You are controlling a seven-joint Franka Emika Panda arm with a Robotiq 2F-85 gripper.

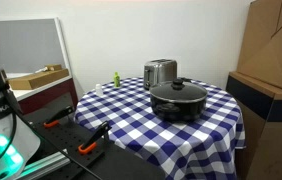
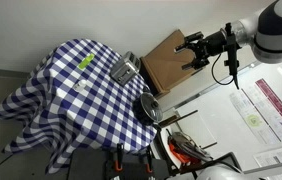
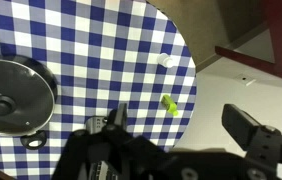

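Note:
My gripper is open in the wrist view, its two black fingers wide apart with nothing held. It hangs high above the table, and exterior view 2 shows the gripper (image 2: 185, 53) well clear of everything on it. A black lidded pot (image 1: 178, 98) stands near the front right of the table in exterior view 1, with a silver toaster (image 1: 160, 73) behind it. Farther left are a small green bottle (image 1: 117, 79) and a small white object (image 1: 98, 89). In the wrist view the gripper's body partly hides the toaster (image 3: 98, 124).
A blue-and-white checkered cloth (image 1: 126, 120) covers the table, leaving a wide bare stretch left of the pot. Brown boxes (image 1: 261, 115) are stacked at the right. Black clamps with orange parts (image 1: 94, 139) lie near the robot's base.

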